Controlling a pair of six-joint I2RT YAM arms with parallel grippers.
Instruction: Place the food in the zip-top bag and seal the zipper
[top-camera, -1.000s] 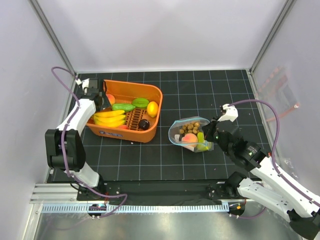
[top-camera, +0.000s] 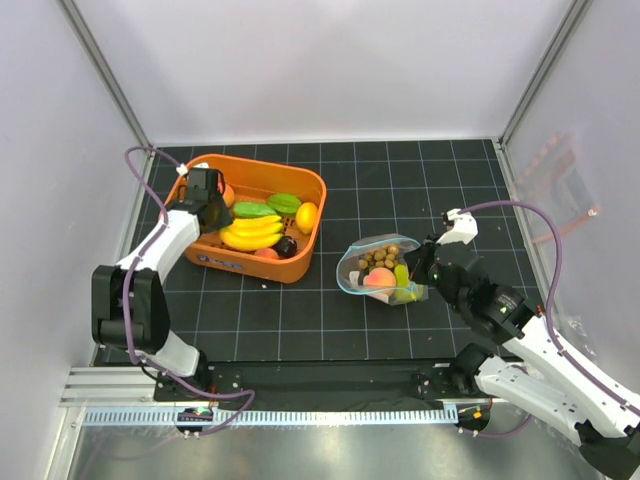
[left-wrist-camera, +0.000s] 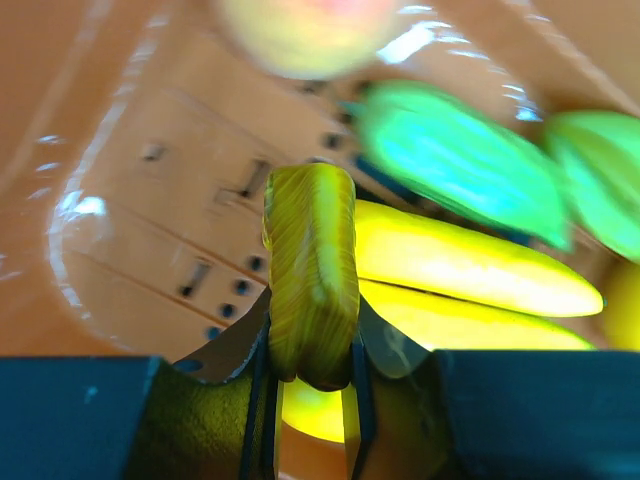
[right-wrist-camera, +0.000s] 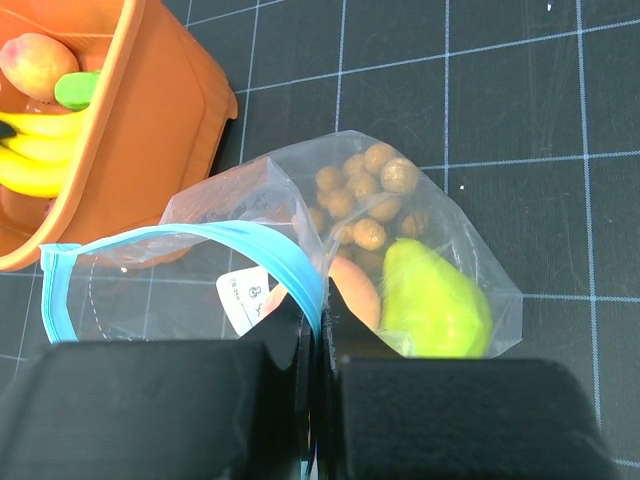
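Note:
A bunch of yellow bananas (top-camera: 252, 237) is at the near left part of the orange basket. In the left wrist view my left gripper is shut on the bunch's brownish-green stem (left-wrist-camera: 312, 265), with the yellow fruit (left-wrist-camera: 470, 262) reaching out to the right behind it. The zip top bag (right-wrist-camera: 275, 180) lies with its blue-edged mouth wide, facing left. Inside it show a green pear (right-wrist-camera: 432, 305), a peach (right-wrist-camera: 355, 290) and several small brown balls (right-wrist-camera: 368, 235). My right gripper is shut on the bag's blue zip edge.
The orange basket (top-camera: 318, 188) also holds green vegetables (top-camera: 283, 202), a yellow lemon-like fruit (top-camera: 307, 217), a dark round one (top-camera: 286, 247) and a peach (left-wrist-camera: 310, 30). Dark gridded table (top-camera: 400, 180) lies free between basket and bag and behind the bag.
The left gripper has shut on the banana stem. It has since moved right with the bananas, towards the basket's middle. My left gripper has moved to the right and the bananas have shifted right with it, while the right arm and bag stay nearly still.

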